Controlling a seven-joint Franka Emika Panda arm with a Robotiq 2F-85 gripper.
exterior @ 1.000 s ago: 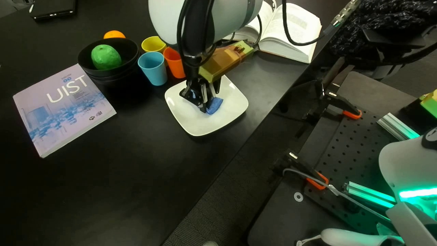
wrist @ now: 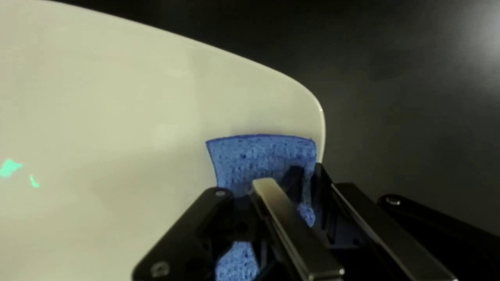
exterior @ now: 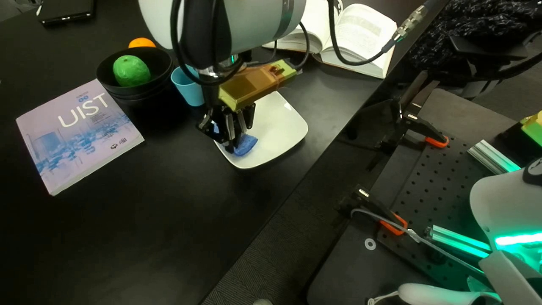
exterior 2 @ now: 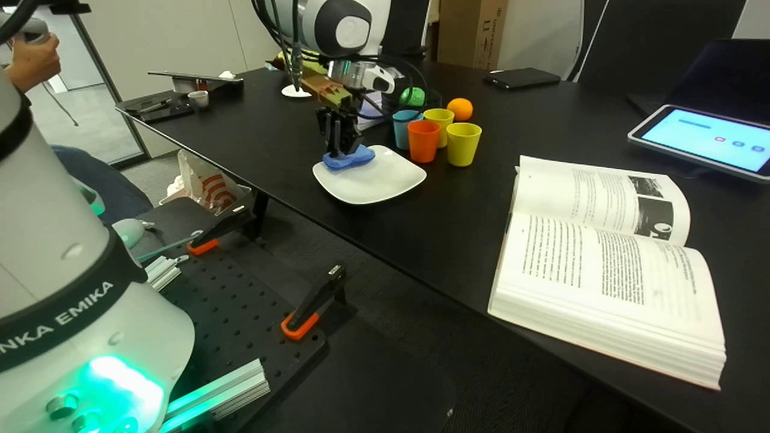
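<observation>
A blue sponge (wrist: 262, 152) is pinched between the fingers of my gripper (exterior: 234, 145), which is shut on it. In exterior view 2 the sponge (exterior 2: 349, 157) lies over the left part of the white plate (exterior 2: 375, 180), low against it. The wrist view puts the sponge near one rounded corner of the plate (wrist: 117, 117), just inside the rim. My fingers (wrist: 286, 210) cover part of the sponge's middle there. Whether the sponge presses on the plate's surface cannot be made out for certain.
Blue (exterior 2: 405, 130), orange (exterior 2: 423, 141) and yellow cups (exterior 2: 462, 144) stand close behind the plate. Black bowls (exterior: 104, 81) hold a green fruit (exterior: 131, 70). A UIST book (exterior: 78, 132) and an open book (exterior 2: 606, 267) lie nearby. The table's front is clear.
My gripper and the sponge have moved left in exterior view 1, from mid-plate to its left edge. The arm now hides the orange and yellow cups there. The plate has stayed put.
</observation>
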